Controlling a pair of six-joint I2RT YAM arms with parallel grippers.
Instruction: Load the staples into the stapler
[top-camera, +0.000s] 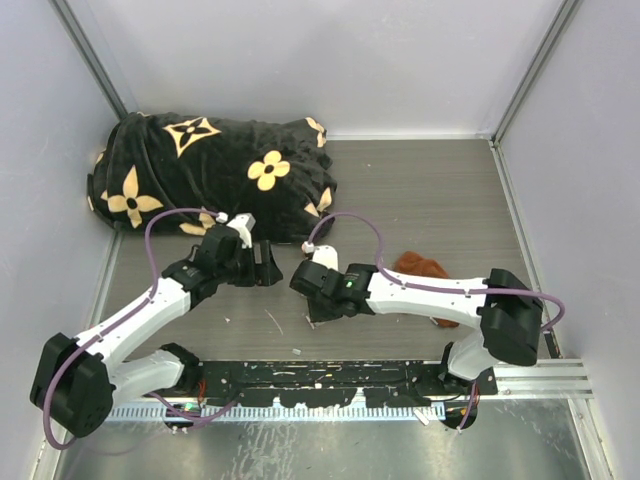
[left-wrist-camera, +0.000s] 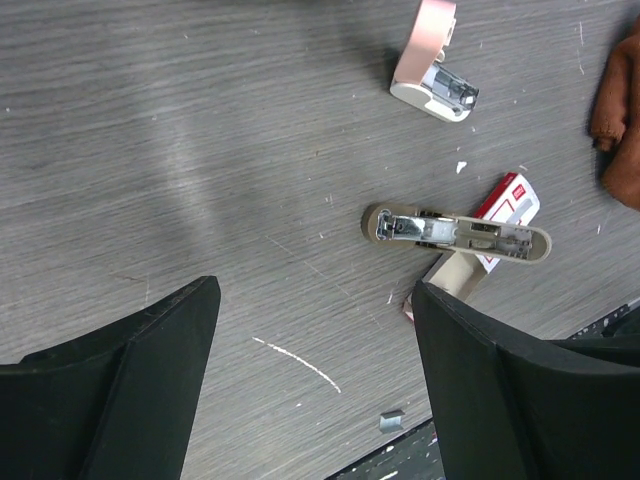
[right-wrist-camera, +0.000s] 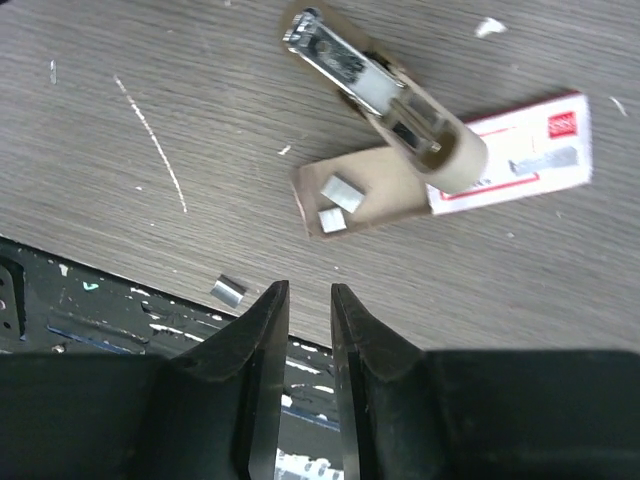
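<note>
In the right wrist view, a small beige stapler (right-wrist-camera: 400, 110) with a bare metal channel lies across the drawn-out staple box (right-wrist-camera: 385, 190). Two small staple blocks (right-wrist-camera: 343, 193) sit in the box's tray. A loose grey staple block (right-wrist-camera: 229, 291) rests near the table's front edge. My right gripper is over the table on the front side of the box, its fingers apart by a narrow empty gap. From the left, my left gripper hangs above bare table, fingers part open and empty. The right arm hides the stapler in the top view.
Behind the beige stapler lies a pink and white stapler (left-wrist-camera: 425, 60). A brown cloth (top-camera: 420, 265) lies to the right, and a dark patterned blanket (top-camera: 220, 175) fills the back left. The back right of the table (top-camera: 430, 190) is clear.
</note>
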